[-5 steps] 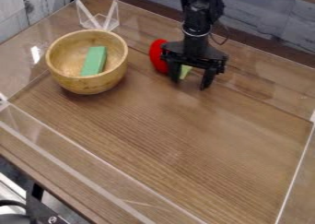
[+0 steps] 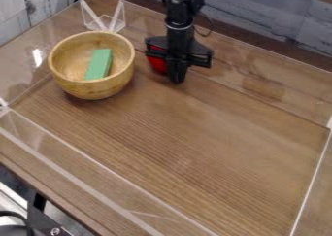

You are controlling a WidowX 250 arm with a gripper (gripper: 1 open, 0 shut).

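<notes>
My black gripper (image 2: 180, 65) is lowered to the table at the upper middle and looks shut, its body covering most of what lies beneath it. A red object (image 2: 155, 61) shows partly behind it on the left. Whether anything is between the fingers cannot be seen.
A yellow bowl (image 2: 74, 83) with a green block (image 2: 99, 61) inside stands on the left of the wooden table. The middle, right and front of the table are clear. Walls edge the back.
My gripper has moved left over the red object, covering more of it. The small green item seen beside the red one earlier is now hidden.
</notes>
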